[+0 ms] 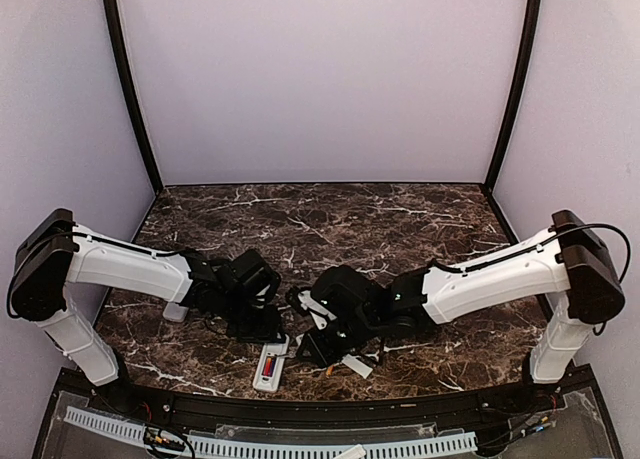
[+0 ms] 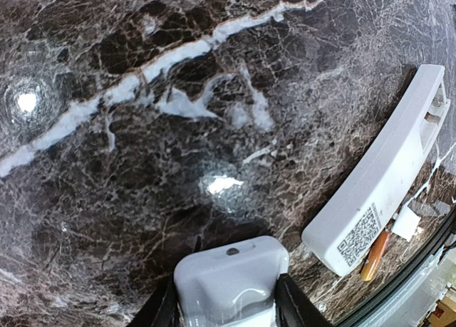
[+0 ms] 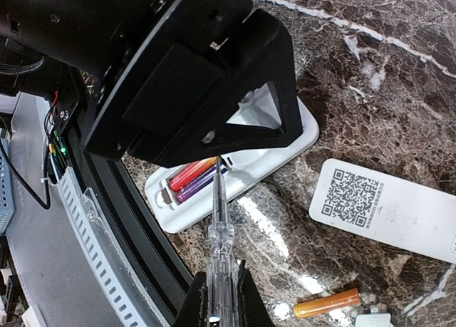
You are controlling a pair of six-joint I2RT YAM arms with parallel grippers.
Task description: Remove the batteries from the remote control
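A white remote control (image 1: 267, 369) lies near the table's front edge, its battery bay uncovered. In the right wrist view a red-orange battery (image 3: 191, 172) and a purple battery (image 3: 196, 186) lie side by side in the bay. Around both sides of the remote's far end (image 2: 226, 273) are the fingers of my left gripper, part open and not shut on it. My right gripper is shut on a slim clear-handled screwdriver (image 3: 221, 238). Its thin tip points at the batteries' upper ends; whether it touches them I cannot tell.
To the remote's right lies a white curved piece with a QR label (image 3: 385, 206). An orange battery (image 3: 328, 303) rests loose beside a small white block (image 3: 372, 318). Another pale object (image 1: 175, 312) sits at far left. The table's back half is clear.
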